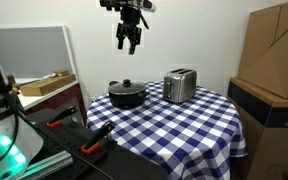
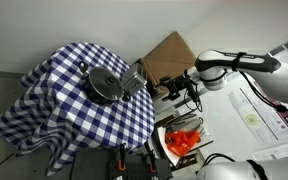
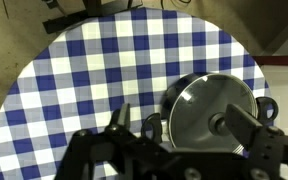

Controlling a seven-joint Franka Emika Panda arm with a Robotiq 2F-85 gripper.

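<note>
A dark pot (image 1: 127, 98) with a lid and knob stands on the checkered table, also visible in the second exterior view as a round pot (image 2: 102, 84). To its right is a silver toaster (image 1: 180, 86). High above the table, over the pot, my gripper (image 1: 128, 46) hangs open with nothing between its fingers. Looking down in the wrist view, the pot's glass lid (image 3: 197, 105) lies at the right, partly behind the gripper. No toaster shows in that view.
A blue-and-white checkered cloth (image 1: 174, 140) covers the round table, with bare room in front of the pot and toaster. Cardboard boxes (image 1: 269, 115) stand to the right. A black mount with orange-marked parts (image 1: 99, 137) sits at the table's near left edge.
</note>
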